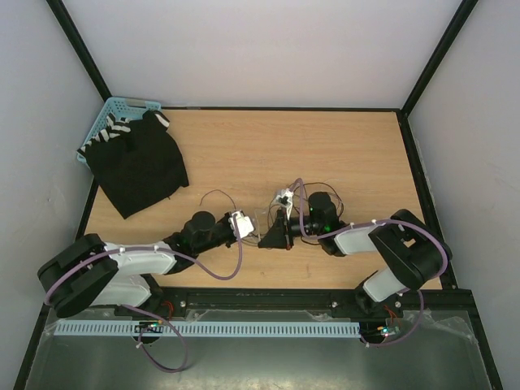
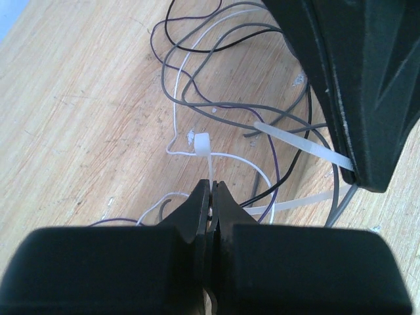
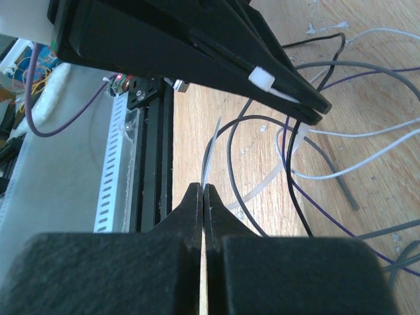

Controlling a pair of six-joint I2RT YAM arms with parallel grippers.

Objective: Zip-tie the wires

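A white zip tie has its square head (image 2: 202, 144) standing just above my left gripper, which is shut on the strap below it. My right gripper is shut on the thin tail (image 3: 210, 152), whose pointed end sticks up past the fingertips. Between the grippers, the translucent strap (image 3: 266, 180) runs low, across the wire bundle. Grey, black, purple and white wires (image 2: 197, 105) lie loosely coiled on the wooden table. Whether the strap circles all of them, I cannot tell. From above, both grippers face each other closely and hide most of the tie.
At the back left, a light blue basket (image 1: 122, 106) has a black cloth (image 1: 138, 166) hanging out over the table. The table's back and right areas (image 1: 284, 146) are otherwise bare. A dark frame rail (image 1: 244, 298) borders the front edge.
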